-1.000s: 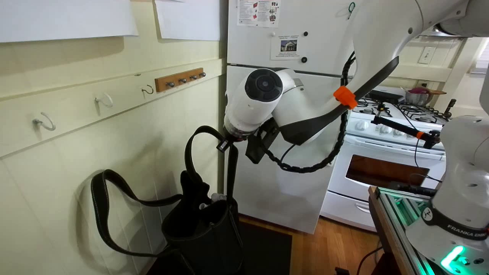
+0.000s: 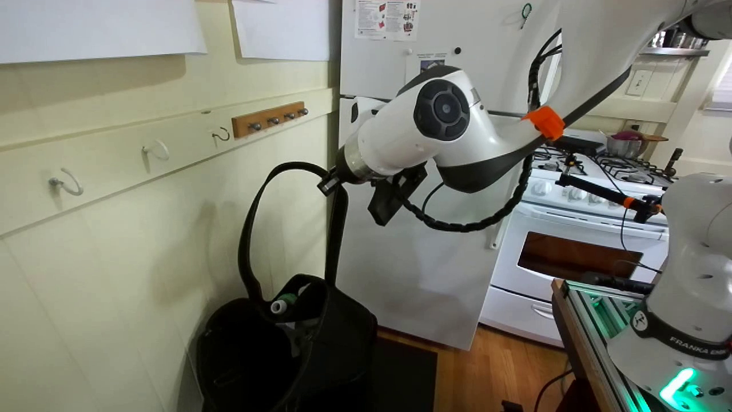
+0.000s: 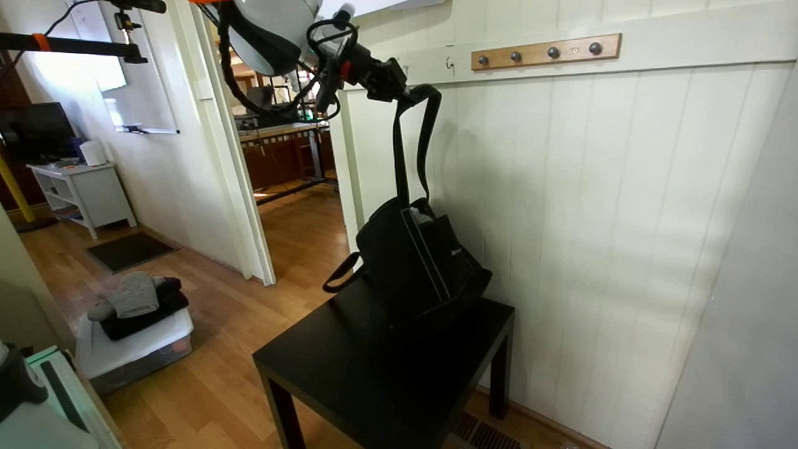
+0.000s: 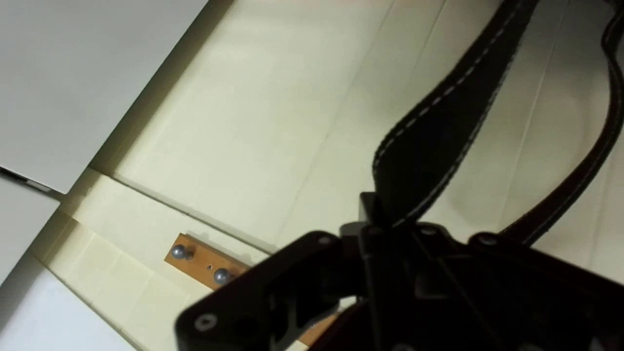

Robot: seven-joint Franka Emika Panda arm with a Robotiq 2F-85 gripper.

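Observation:
A black tote bag [image 2: 346, 343] [image 3: 419, 269] hangs tilted below my gripper [image 2: 329, 184] [image 3: 402, 91], which is shut on one of its straps. That handle strap [image 4: 450, 117], dark with pale stitching, runs up into the fingers in the wrist view. In the first exterior view the bag's mouth gapes toward the camera, with a green-and-white bottle top [image 2: 279, 305] inside. The second handle [image 3: 342, 274] droops loose from the bag's side in the second exterior view. Whether the bag's base still touches the black table [image 3: 329, 355] cannot be told.
Along the wall rail are a wooden peg rack [image 2: 269, 118], a dark hook [image 2: 221, 134] and two pale hooks, including a white hook [image 2: 158, 150]. The fridge [image 2: 412, 274] stands close behind the arm. Left of the table in the second exterior view, a white storage bin with folded dark and grey clothes on it sits on the floor.
My gripper has risen slightly, pulling the strap higher. The bag has swung and turned, its mouth now facing the camera. Its loose handle no longer sticks out to the left.

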